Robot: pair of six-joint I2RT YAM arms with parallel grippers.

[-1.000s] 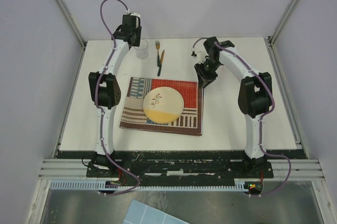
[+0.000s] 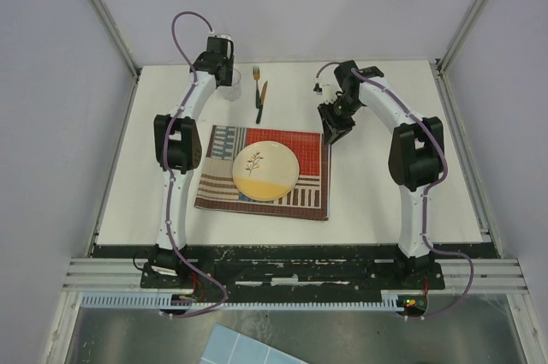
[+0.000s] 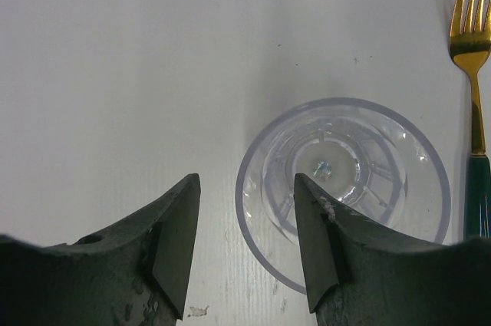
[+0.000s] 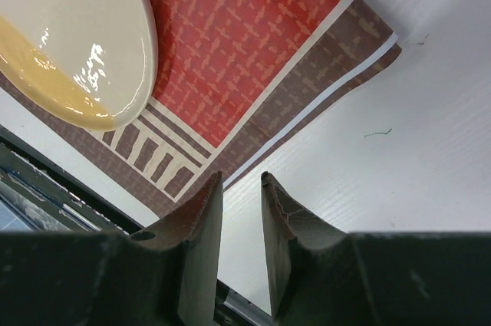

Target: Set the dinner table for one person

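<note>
In the left wrist view a clear cup [image 3: 334,111] stands upright on the table, its rim just beyond and right of my left gripper. That gripper is open and empty, with its right fingertip overlapping the cup's rim in the image. Right of the cup lie a fork [image 2: 257,88] with a green handle and a knife [image 2: 262,102]. A cream and yellow plate [image 2: 266,171] rests on the red and brown placemat [image 2: 315,143]. My right gripper hangs above the placemat's right edge, open, nothing between its fingers.
Bare white table [image 2: 368,188] extends right of the placemat and along the left side. A wall [image 2: 300,4] rises behind the table's far edge, close to the cup and fork.
The left gripper has come closer to the cup. The right arm has barely shifted; cup, cutlery and plate stay put.
</note>
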